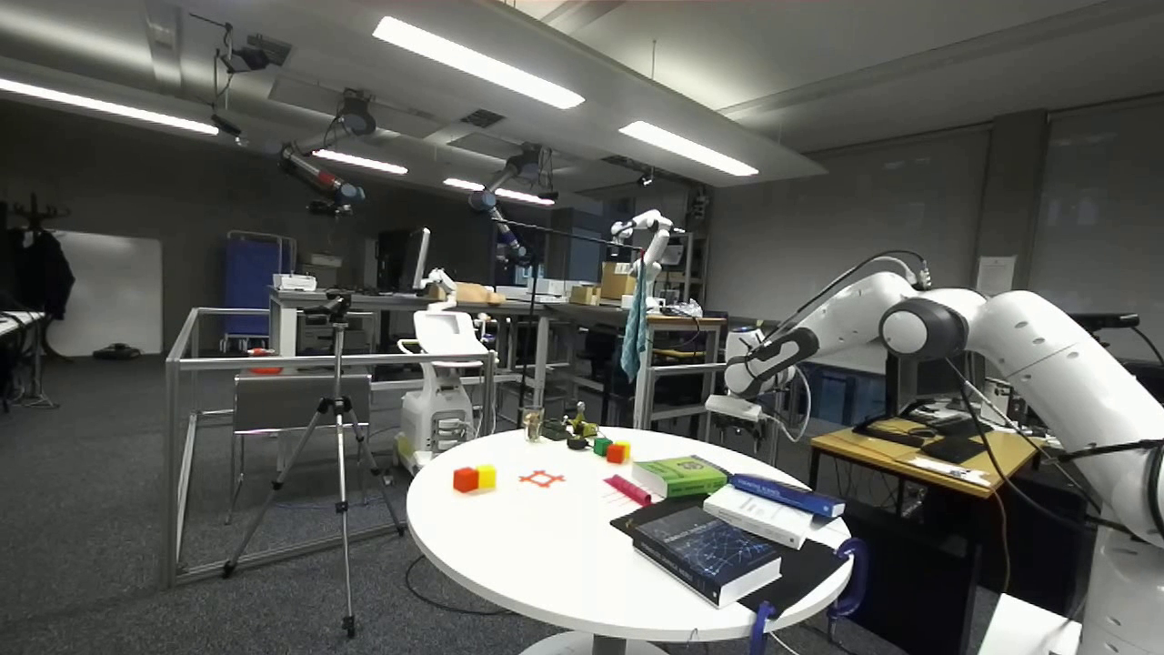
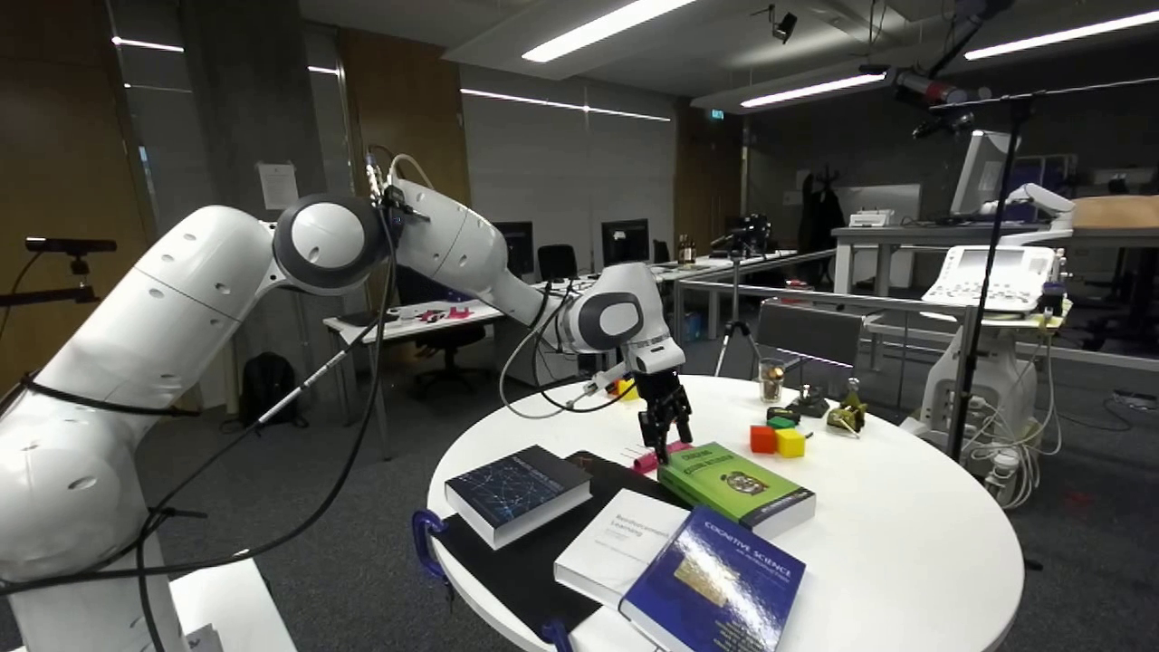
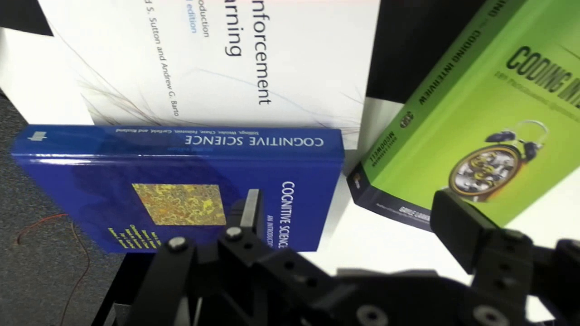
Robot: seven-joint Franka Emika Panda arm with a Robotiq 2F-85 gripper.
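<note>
The blue Cognitive Science book (image 3: 185, 201) rests with its spine side up against the white Reinforcement Learning book (image 3: 304, 59). A green Coding Interview book (image 2: 739, 484) lies close by, and a dark blue book (image 2: 516, 489) sits on the black mat (image 2: 522, 565). My gripper (image 2: 667, 426) is raised above the table, its fingers pointing down. In the wrist view its two fingertips stand wide apart, with nothing held between them; one finger (image 3: 250, 209) shows in front of the blue cover, the other near the green book.
Coloured cubes (image 2: 777, 439), a glass (image 2: 771, 380) and small dark items stand towards the back of the round white table (image 1: 524, 546). A pink piece (image 1: 627, 490) lies beside the green book. Blue clamps (image 1: 857, 579) grip the table edge. The table's left part is largely clear.
</note>
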